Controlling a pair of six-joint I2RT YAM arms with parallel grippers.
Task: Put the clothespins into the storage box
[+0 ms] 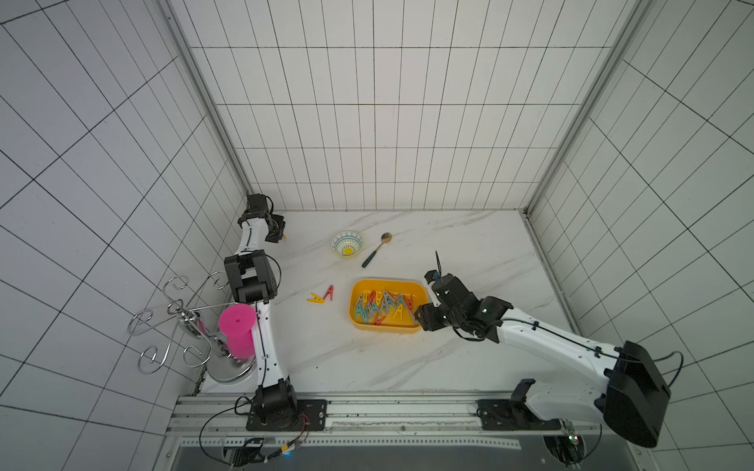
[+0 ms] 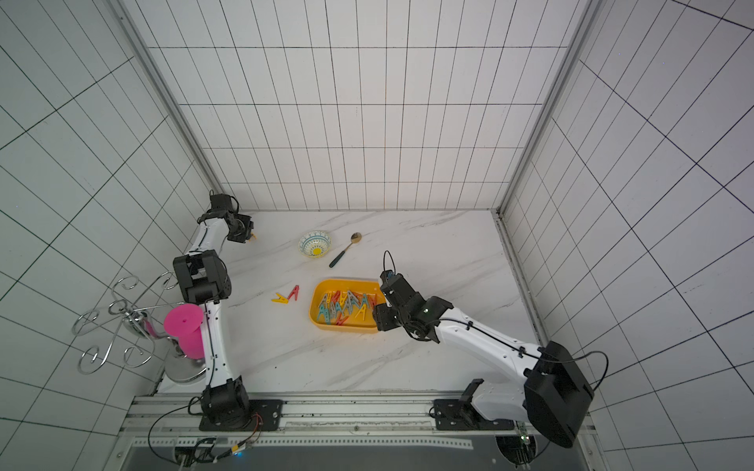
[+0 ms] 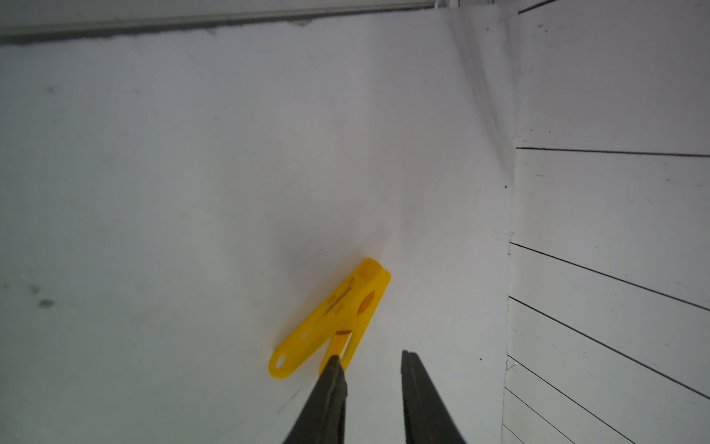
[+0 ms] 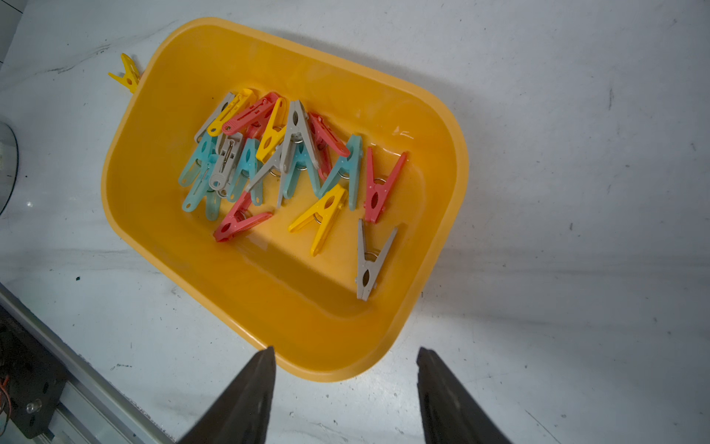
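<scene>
The left wrist view shows a yellow clothespin (image 3: 330, 319) flat on the counter close to the wall. My left gripper stands part open just short of that clothespin, nothing between its fingers. From above, the left gripper is at the far left corner. The yellow storage box (image 4: 438, 244) holds several clothespins in red, yellow, blue and grey, one grey (image 4: 367, 270) near its side. My right gripper is open and empty over the box's near end. Outside the box, a yellow clothespin (image 1: 315, 298) and a red clothespin (image 1: 329, 293) lie to its left.
A patterned bowl (image 1: 346, 244) and a spoon (image 1: 377, 249) lie behind the box. A metal rack with a pink cup (image 1: 238, 329) stands at the left, close beside the left arm. The counter right of the spoon is clear.
</scene>
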